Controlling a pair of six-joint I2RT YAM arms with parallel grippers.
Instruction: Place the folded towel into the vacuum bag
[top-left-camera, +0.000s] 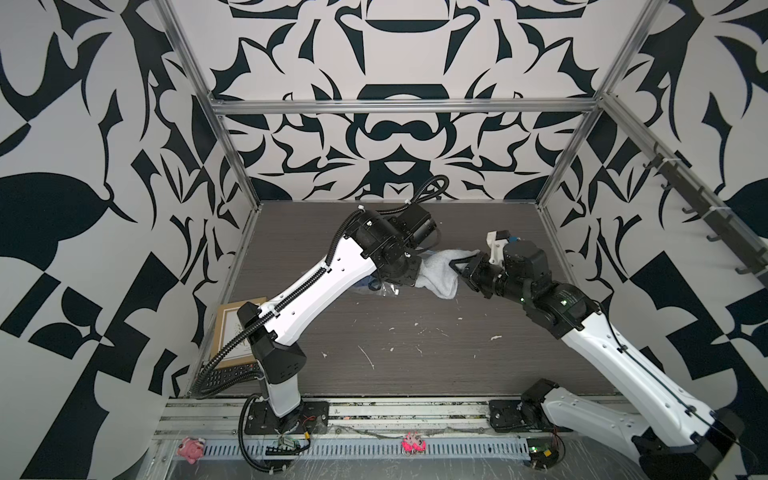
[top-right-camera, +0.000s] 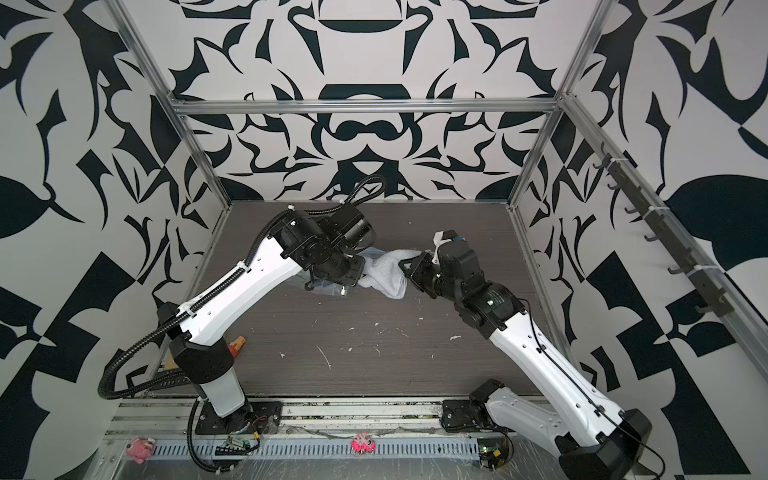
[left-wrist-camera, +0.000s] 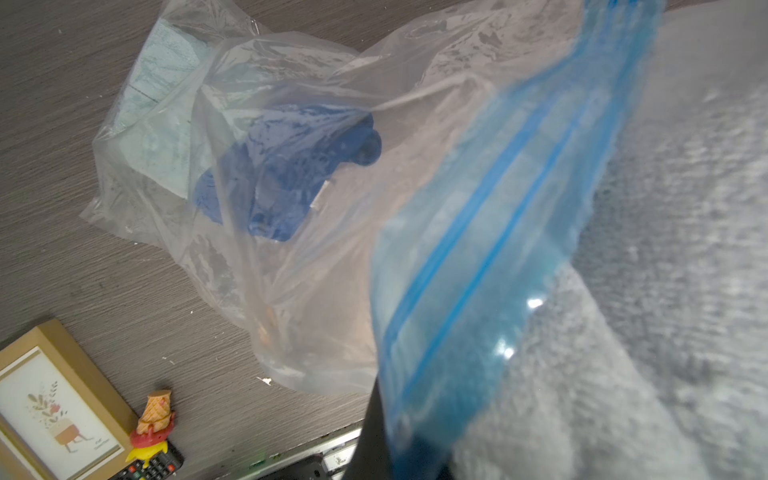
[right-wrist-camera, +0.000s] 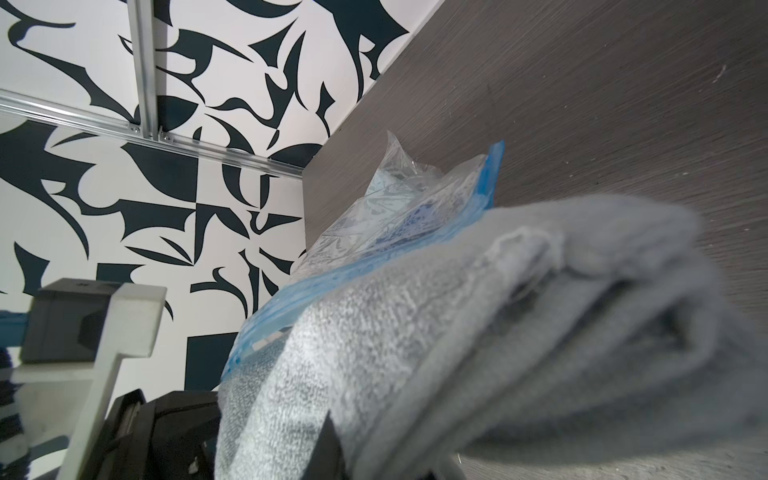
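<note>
The clear vacuum bag (left-wrist-camera: 320, 280) with a blue zip strip (left-wrist-camera: 480, 216) spreads leftward in the left wrist view. A dark blue printed patch and a pale green one show on it. My left gripper is shut on the bag's blue edge, its fingers mostly hidden. The grey towel (right-wrist-camera: 552, 320) is bunched in folds against the bag's mouth, and my right gripper (top-left-camera: 466, 265) is shut on it. In the right wrist view, most of the towel lies on the near side of the blue strip. Whether any of it is inside the mouth I cannot tell.
A wooden picture frame (left-wrist-camera: 60, 408) lies at the table's left side, with a small ice-cream toy (left-wrist-camera: 154, 416) and a remote (left-wrist-camera: 152, 464) beside it. The front middle and right of the table (top-left-camera: 448, 344) hold only small white scraps.
</note>
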